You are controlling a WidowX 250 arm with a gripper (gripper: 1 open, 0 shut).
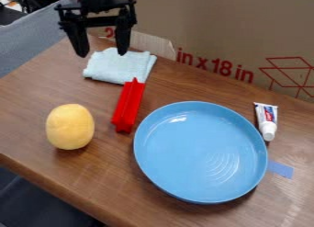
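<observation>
My gripper (103,45) hangs open at the top left, its two black fingers apart with nothing between them, above and just behind a folded light-blue cloth (113,68). A red bar-shaped object (128,107) lies in front of the cloth. A round yellow object (70,127) sits at the left front. A blue plate (200,153) fills the right front of the table, and a white toothpaste tube (267,121) lies to its right.
A cardboard box (221,33) stands along the back of the wooden table (50,93). A grey surface borders the left side. A small piece of blue tape (281,169) is at the right.
</observation>
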